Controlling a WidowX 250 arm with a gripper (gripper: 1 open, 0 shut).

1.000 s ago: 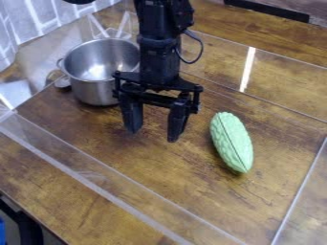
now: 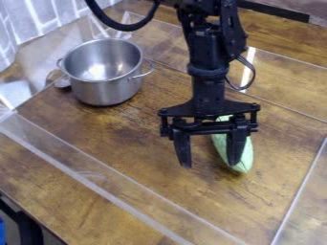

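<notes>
My black gripper (image 2: 227, 151) hangs at the centre right of the camera view, fingers pointing down and apart. A pale green elongated vegetable-like object (image 2: 236, 165) lies on the wooden table behind the right finger, partly hidden by the gripper. Whether the fingers touch it cannot be told. A steel pot (image 2: 102, 69) with side handles stands at the upper left, apart from the gripper.
Clear plastic panels border the wooden table (image 2: 102, 153) on several sides. The middle left and front of the table are bare. A light cloth hangs at the upper left corner.
My gripper has moved right and toward the front, away from the pot and over the green object, which now is partly hidden behind it.
</notes>
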